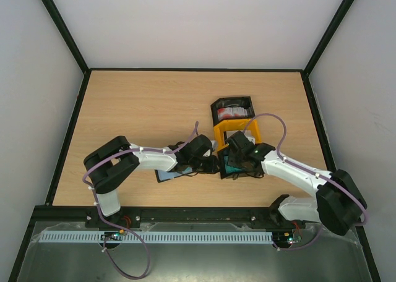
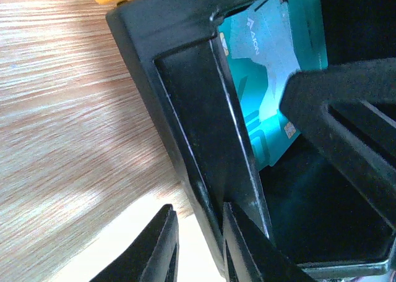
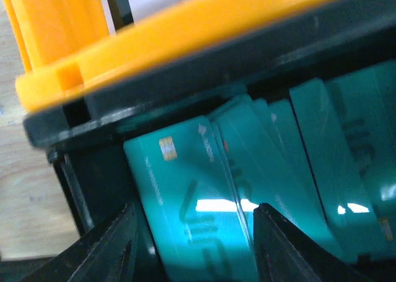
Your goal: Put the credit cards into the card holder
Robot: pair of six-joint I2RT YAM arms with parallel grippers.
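Observation:
Teal cards (image 3: 185, 195) lean in a loose stack inside the front black bin (image 2: 204, 118). Over them my right gripper stands open, its fingers apart with card faces visible below and between them. In the top view that gripper (image 1: 232, 163) hides part of this bin. At the bin's left side, my left gripper is shut on its black side wall. A flat black-edged piece with a pale blue surface (image 1: 166, 175) lies under the left arm, mostly covered; whether it is the card holder I cannot tell.
A yellow bin (image 1: 221, 130) with white cards adjoins the front bin, and behind it stands another black bin (image 1: 215, 109) holding red and white cards. Both arms crowd the front bin closely. Bare table (image 1: 142, 102) spreads across the back left.

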